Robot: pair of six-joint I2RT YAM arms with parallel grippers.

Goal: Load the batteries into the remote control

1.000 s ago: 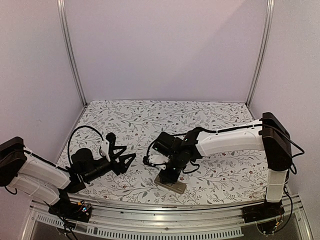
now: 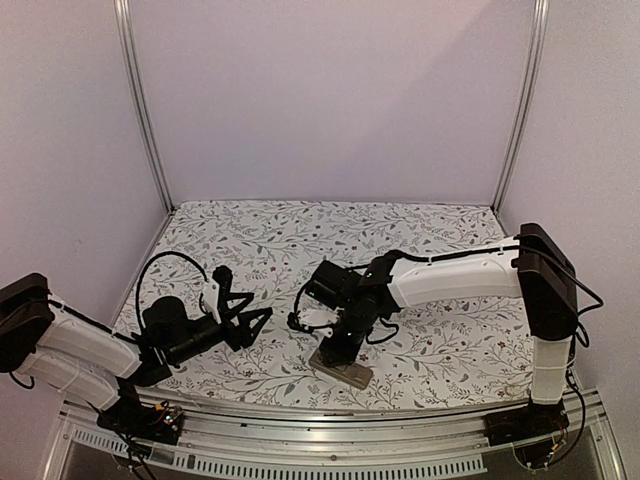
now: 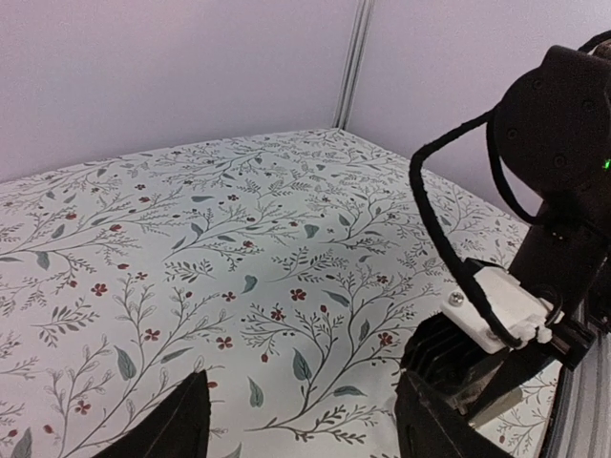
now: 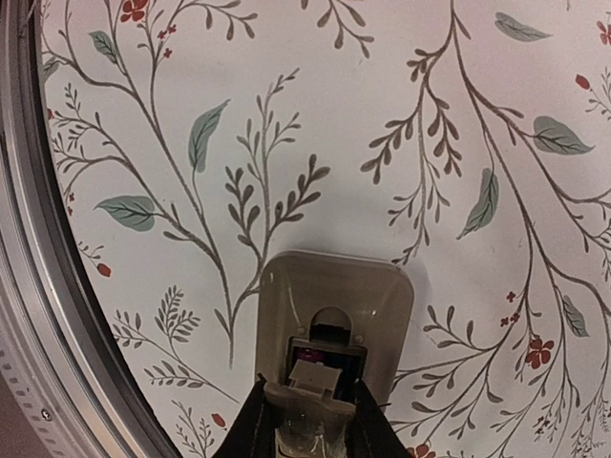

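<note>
The grey-beige remote control (image 4: 382, 286) lies on the patterned table, back side up, with its dark battery compartment (image 4: 351, 361) uncovered at the near end of what shows. My right gripper is right over that compartment, shut on a beige piece (image 4: 310, 427) that looks like the battery cover; a tab of it overlaps the opening. A dark reddish patch shows inside, but whether it is a battery I cannot tell. In the top view, the right gripper hides part of the remote (image 2: 350, 376). Off to the left, my left gripper (image 2: 258, 308) stands open and empty above the table.
A metal rail (image 2: 330, 425) runs along the table's front edge, close to the remote. The back of the table (image 2: 330, 225) is clear. In the left wrist view, the right arm (image 3: 549, 143) fills the right side.
The right arm has shifted very slightly, its gripper staying over the remote. The left arm and the remote look unmoved.
</note>
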